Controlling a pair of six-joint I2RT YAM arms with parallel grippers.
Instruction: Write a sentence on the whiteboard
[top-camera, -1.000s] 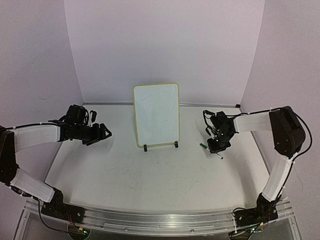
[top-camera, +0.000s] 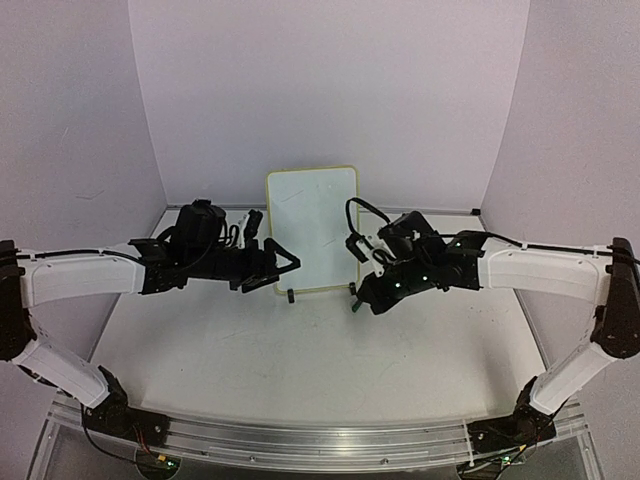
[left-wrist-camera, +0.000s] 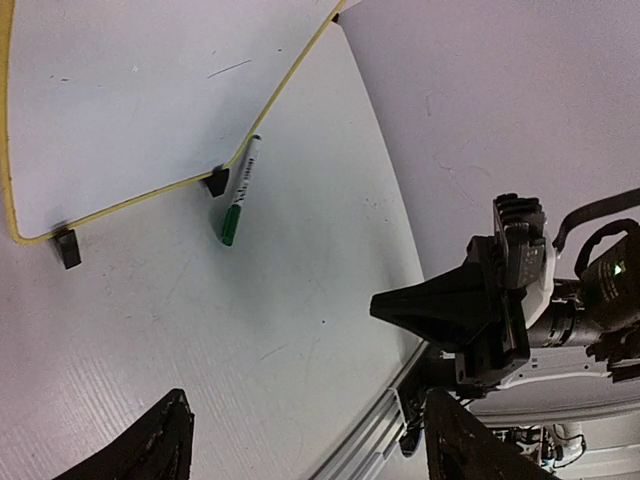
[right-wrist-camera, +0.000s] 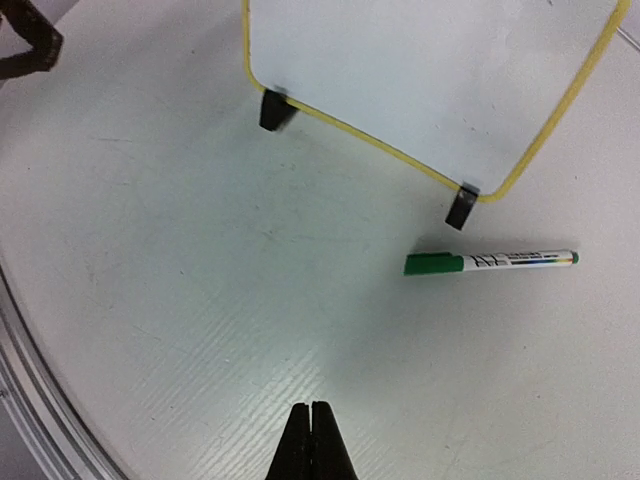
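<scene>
The whiteboard (top-camera: 314, 225), white with a yellow rim, stands on small black feet at the back middle of the table; its face shows no writing. A capped marker (right-wrist-camera: 515, 260), white with a green cap, lies on the table beside the board's right foot. In the top view only its green cap (top-camera: 357, 304) shows, the body hidden behind my right gripper (top-camera: 370, 303). Seen in the right wrist view, the right fingertips (right-wrist-camera: 300, 425) are together with nothing between them, apart from the marker. My left gripper is open and empty, in front of the board's lower left.
The board's black feet (right-wrist-camera: 276, 110) stick out in front of its lower edge. Both arms reach in from the sides, with the grippers close to each other. The front of the white table (top-camera: 300, 370) is clear up to the metal rail (top-camera: 320, 440).
My left gripper has moved right to the board, staying open. The right gripper has moved left from the table's right side and closed. The marker now lies farther left, by the board's foot.
</scene>
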